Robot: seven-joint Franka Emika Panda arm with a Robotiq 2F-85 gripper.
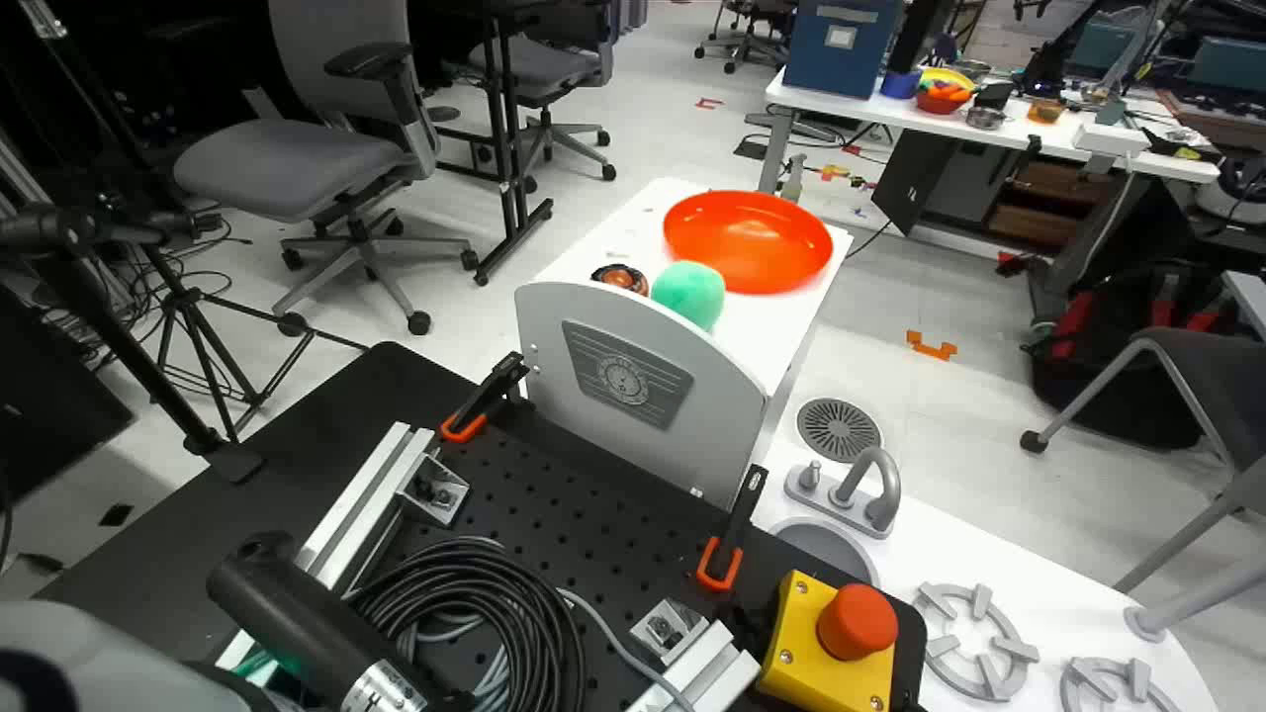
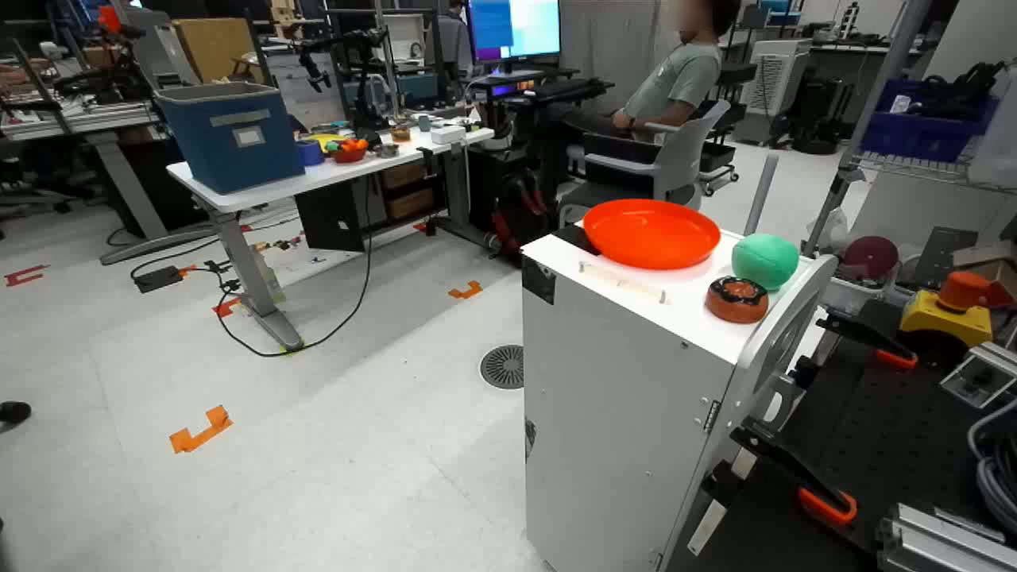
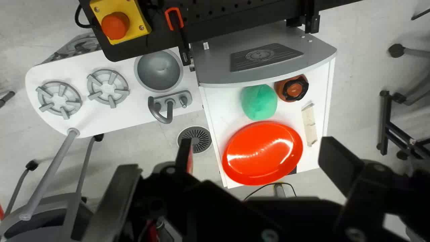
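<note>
On the white cabinet top (image 2: 707, 322) stand three things. The red oval plate (image 3: 262, 153) lies toward the end away from the grey curved panel. A round mint-green object (image 3: 259, 102) sits close to that panel, apart from the plate's middle. Beside it is a small brown ring-shaped piece with a dark top (image 2: 736, 299), which looks like a toy doughnut. In the wrist view my gripper is open, its fingers wide apart above the cabinet, with nothing between them. Neither exterior view shows its fingers.
The grey panel (image 1: 635, 386) rises between the black table and the cabinet top. Two clamps with orange handles, a yellow box with a red button (image 1: 831, 641) and coiled cables (image 1: 475, 617) occupy the table. A toy sink (image 3: 158, 70) with a tap (image 3: 169, 104) adjoins the cabinet.
</note>
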